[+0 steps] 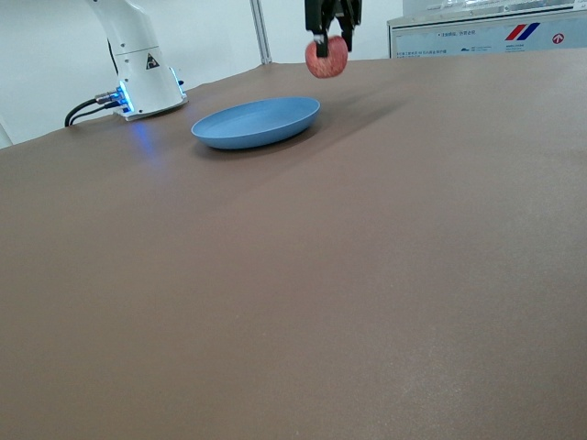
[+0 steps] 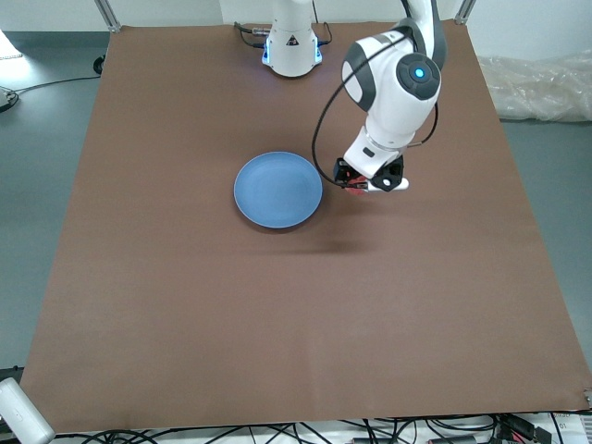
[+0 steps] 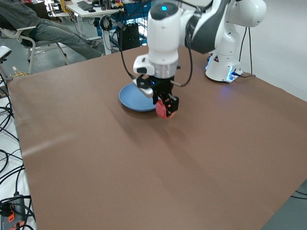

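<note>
My gripper (image 1: pixel 332 46) is shut on a red apple (image 1: pixel 326 60), held above the tabletop just beside a blue plate (image 2: pixel 277 190); in the right view the apple (image 3: pixel 162 110) hangs by the plate's near right side, the plate (image 3: pixel 132 99) partly behind it. In the left view the gripper (image 2: pixel 361 180) and apple are mostly hidden under the wrist housing, right of the plate. The plate (image 1: pixel 255 124) is empty.
The brown table (image 2: pixel 305 333) is otherwise clear. The arm's white base (image 2: pixel 291 51) with cables stands at the back of the table. Cables and white hardware lie beyond the table's edge.
</note>
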